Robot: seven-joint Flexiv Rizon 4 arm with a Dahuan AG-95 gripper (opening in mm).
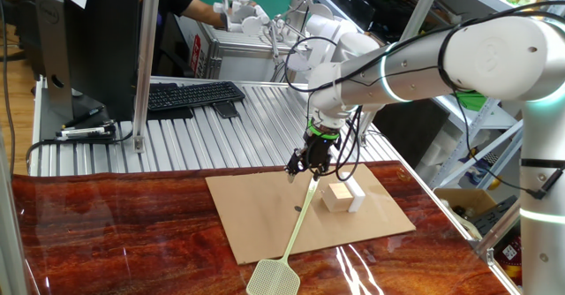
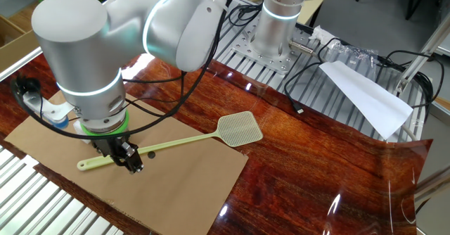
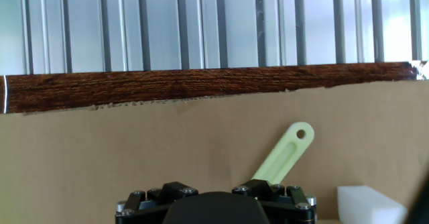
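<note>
A pale green fly swatter lies across the cardboard sheet, its mesh head (image 2: 240, 129) out on the dark wood. Over its handle hangs my gripper (image 1: 306, 170), pointing down near the handle end. In the wrist view, the handle's holed end (image 3: 287, 150) shows beyond the gripper, closer to the right finger. The two black fingers stand apart, so the gripper looks open, with nothing visible gripped. Part of the handle is hidden behind the gripper in exterior view 2. How high the fingers are above the handle is hard to tell.
A wooden block (image 1: 335, 197) and a white block (image 1: 356, 194) stand on the cardboard (image 1: 256, 215) just right of the handle; the white block (image 3: 367, 205) is near the right finger. Cables loop around the wrist. The cardboard's left part is free.
</note>
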